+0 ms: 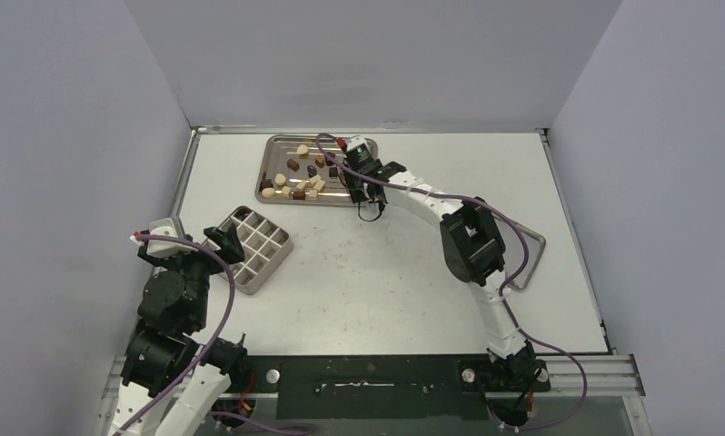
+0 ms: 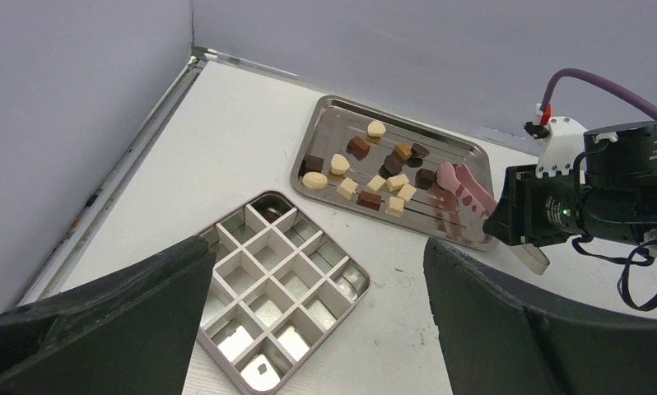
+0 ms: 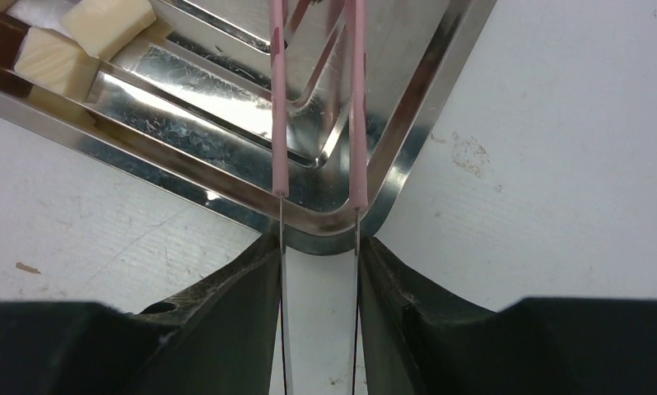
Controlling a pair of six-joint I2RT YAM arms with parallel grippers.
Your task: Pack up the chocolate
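A steel tray [image 1: 277, 154] at the back holds several dark and white chocolates, such as a dark piece [image 2: 358, 148] and a white cube [image 3: 58, 62]. A divided box [image 2: 284, 263] at the left has a dark piece in its back compartment; other visible compartments look empty. My left gripper hangs over that box, open and empty. My right gripper is down at the tray's right end, holding tongs; in the right wrist view the tongs' pink arms are slightly apart, their tips out of frame at the top, so what lies between them is unclear.
Another grey tray [image 1: 531, 250] lies at the right, partly under the right arm. The middle of the white table [image 1: 377, 282] is clear. Walls border the left, back and right.
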